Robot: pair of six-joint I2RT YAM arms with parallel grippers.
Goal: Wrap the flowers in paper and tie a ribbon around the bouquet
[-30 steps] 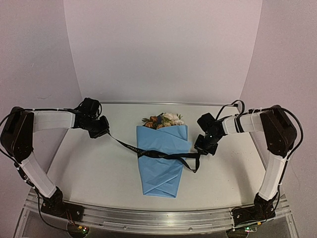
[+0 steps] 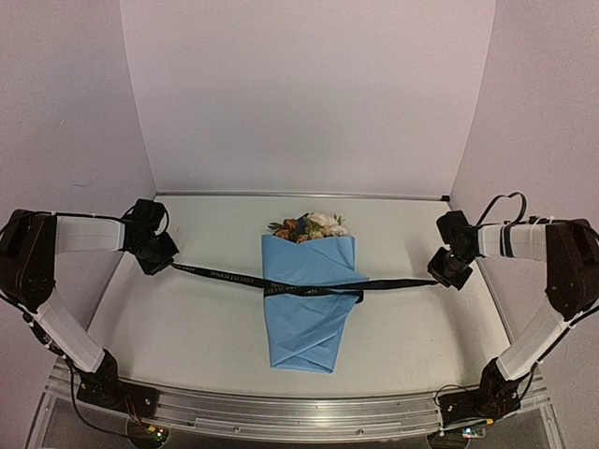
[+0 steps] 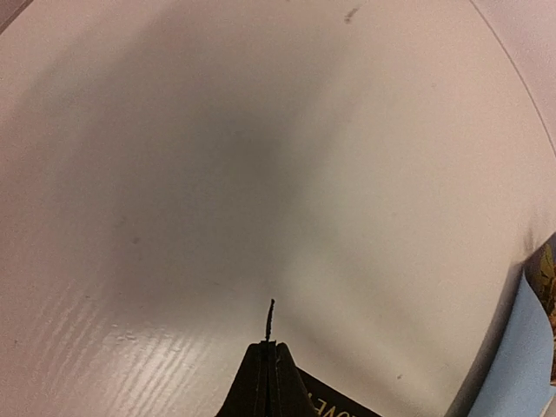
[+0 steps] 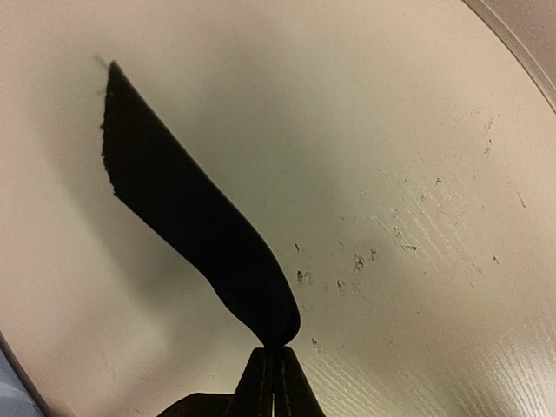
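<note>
The bouquet lies mid-table in blue wrapping paper (image 2: 304,341), its flowers (image 2: 309,227) showing at the far end. A black ribbon (image 2: 220,276) with printed lettering runs across the wrapping and stretches nearly straight out to both sides. At its left end my left gripper (image 2: 170,266) is shut on it; in the left wrist view a thin dark sliver stands above the closed fingertips. My right gripper (image 2: 438,279) is shut on the other end, and a loose tail of ribbon (image 4: 200,208) reaches past its fingers in the right wrist view. How the ribbon runs beneath the bouquet is hidden.
Bare white table (image 2: 187,346) surrounds the bouquet on both sides. Pale walls (image 2: 309,94) close off the back and sides, and a metal rail (image 2: 299,421) runs along the front edge.
My grippers have moved apart, the right one further right and the left one left and slightly nearer the front. The ribbon's slack loop at the bouquet's right has drawn out into a straighter line.
</note>
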